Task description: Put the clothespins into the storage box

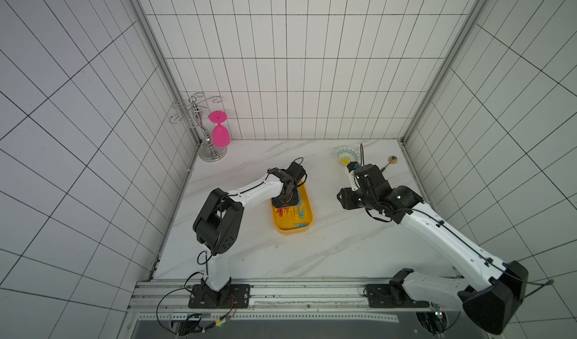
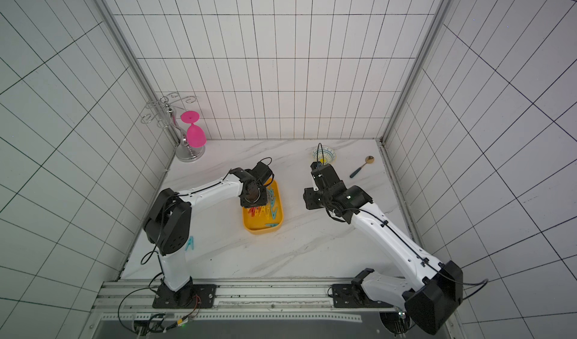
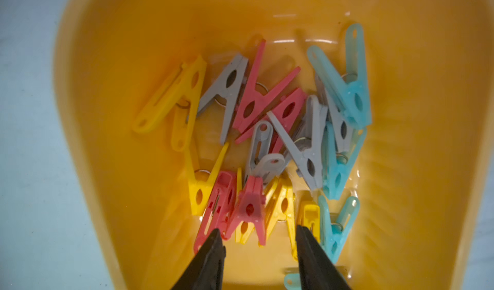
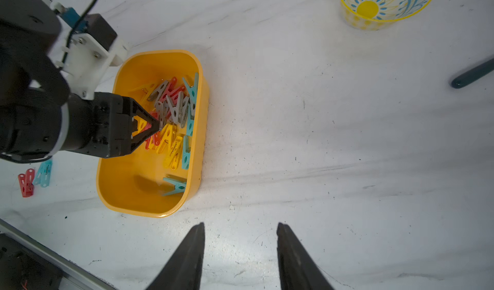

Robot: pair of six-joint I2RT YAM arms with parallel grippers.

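Observation:
The yellow storage box holds several clothespins in red, yellow, grey and blue. Over it, in the left wrist view, my left gripper has its fingers spread apart. A red clothespin lies on top of the pile just beyond the fingertips, apparently not gripped. Outside the box, a red clothespin and a blue clothespin rest on the table at the left, partly behind the left arm. My right gripper hangs over the table to the right of the box, open and empty.
A patterned bowl and a dark-handled spoon lie at the back right. A metal stand with a pink glass occupies the back left corner. The table right of the box is clear.

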